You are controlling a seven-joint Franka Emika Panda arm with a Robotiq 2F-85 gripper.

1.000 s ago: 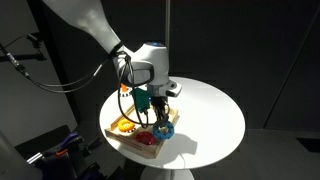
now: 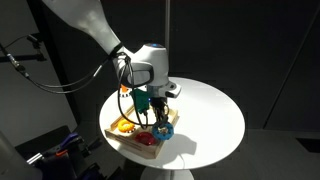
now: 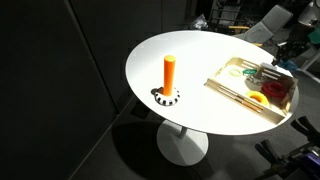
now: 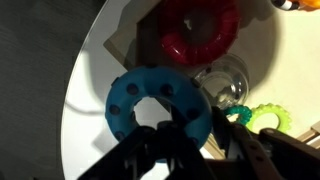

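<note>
A blue ring (image 4: 122, 95) with dark dots hangs from my gripper, which is shut on one side of its band. In exterior view 1 the blue ring (image 2: 163, 131) is beside the right edge of the wooden box (image 2: 125, 144), near the table's front. The wrist view shows it overlapping the box corner and the bare tabletop. A red ring (image 4: 176, 45) and a clear ring (image 4: 232, 72) lie in the box under it. The orange post (image 3: 169, 75) stands upright on its round base (image 3: 167, 97), with no ring on it.
Inside the box are a yellow ring (image 3: 259, 98) and small green rings (image 4: 272, 111). White tabletop (image 3: 195, 48) lies bare between post and box. An orange and black toy piece (image 4: 292, 4) shows at the wrist view's top edge.
</note>
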